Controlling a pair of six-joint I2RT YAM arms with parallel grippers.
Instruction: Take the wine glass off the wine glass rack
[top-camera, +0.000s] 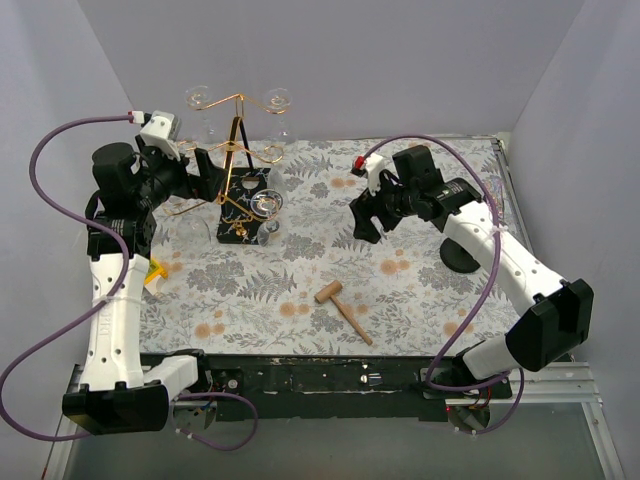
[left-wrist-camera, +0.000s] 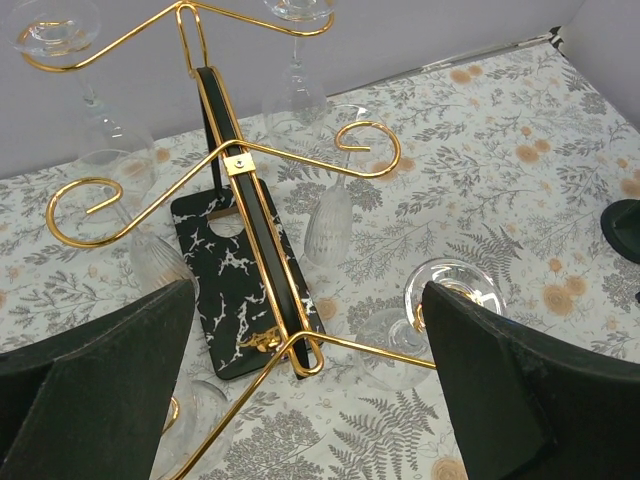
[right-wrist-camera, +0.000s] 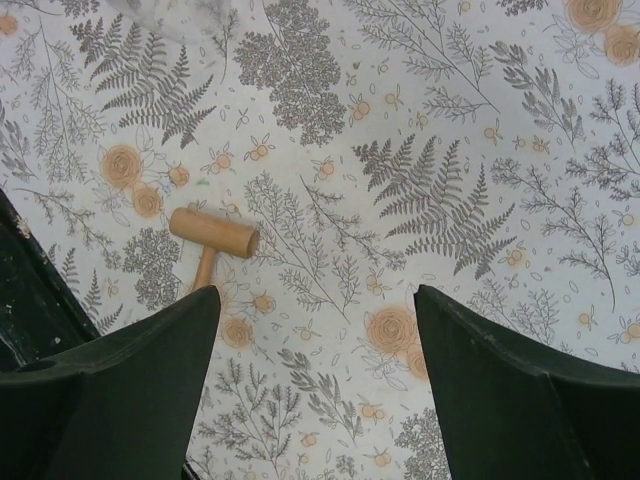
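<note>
A gold wine glass rack (top-camera: 240, 153) on a black marbled base (left-wrist-camera: 205, 280) stands at the back left, with several clear glasses hanging upside down from its curled arms, among them a wine glass (left-wrist-camera: 330, 220) at the middle tier. My open left gripper (top-camera: 205, 175) is over the rack's left side; in the left wrist view its fingers frame the lower arm. My right gripper (top-camera: 367, 215) is open over bare table right of the rack, nothing between its fingers.
A wooden mallet (top-camera: 330, 292) lies at front middle. A dark round stand (top-camera: 458, 258) is at the right, partly behind the right arm. A yellow object (top-camera: 155, 270) lies at the left. The central table is mostly clear.
</note>
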